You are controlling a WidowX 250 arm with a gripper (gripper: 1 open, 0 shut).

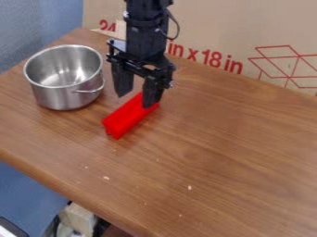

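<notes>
A red block [128, 118], long and rounded at its edges, lies on the wooden table at a slant, right of a steel pot [62, 79]. My black gripper [136, 87] hangs just over the far end of the block, open, its two fingers apart. The far finger is lower, near the block's upper end; whether it touches the block I cannot tell.
The wooden table [217, 157] is clear to the right and in front. A cardboard sheet [247, 37] stands along the back. The table's left edge borders a blue surface [25, 185].
</notes>
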